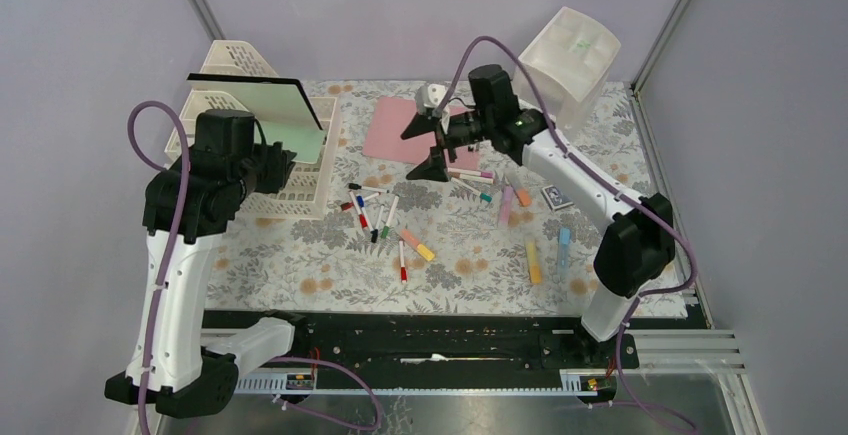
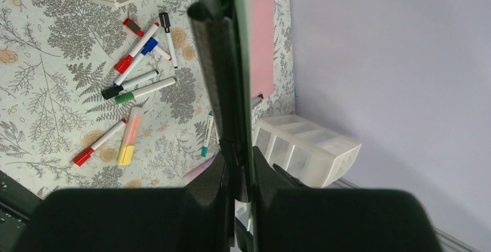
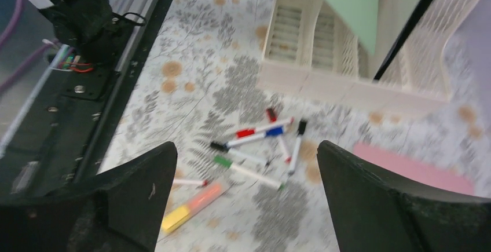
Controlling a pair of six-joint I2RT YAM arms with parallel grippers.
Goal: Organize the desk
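My left gripper is shut on a plain pale green clipboard, held over the white basket at the left; in the left wrist view a dark cylinder shows along it. My right gripper hangs open above the pink clipboard. Loose markers, among them a green one and a red-capped one, lie on the desk, with an orange-yellow highlighter.
A white drawer organiser stands at the back right. More highlighters and a small card pack lie on the right. The front middle of the desk is partly clear.
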